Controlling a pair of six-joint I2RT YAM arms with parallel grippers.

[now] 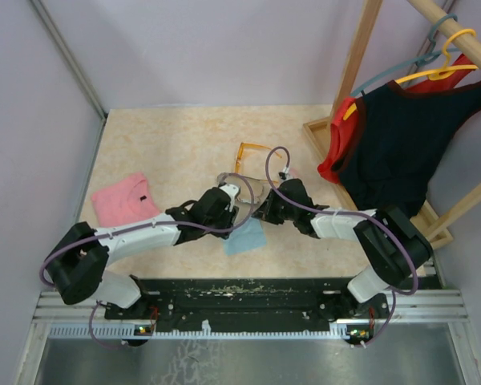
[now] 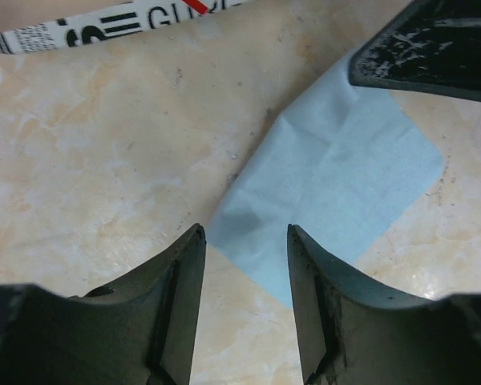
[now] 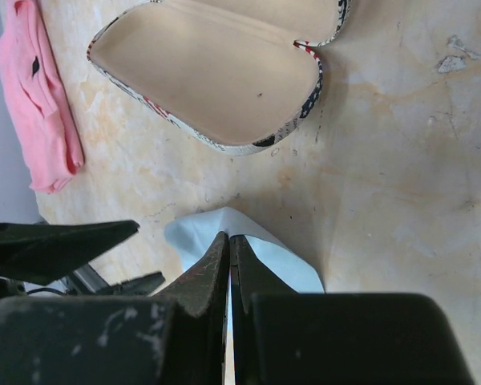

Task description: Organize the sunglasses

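Observation:
An open glasses case (image 3: 208,80) with a beige lining lies on the table behind both grippers. A light blue cloth (image 2: 345,176) lies in front of it. My right gripper is shut at the cloth's edge, which is raised under its tips; whether fabric is pinched is hard to tell. My left gripper hangs over the cloth's other edge, part open, with the cloth visible between its fingers. No sunglasses can be made out clearly; orange frames (image 1: 241,152) lie behind the case, partly hidden.
A folded pink cloth (image 1: 122,200) lies at the left. A wooden rack (image 1: 361,40) with hanging red and black garments stands at the right. The table's back left is clear.

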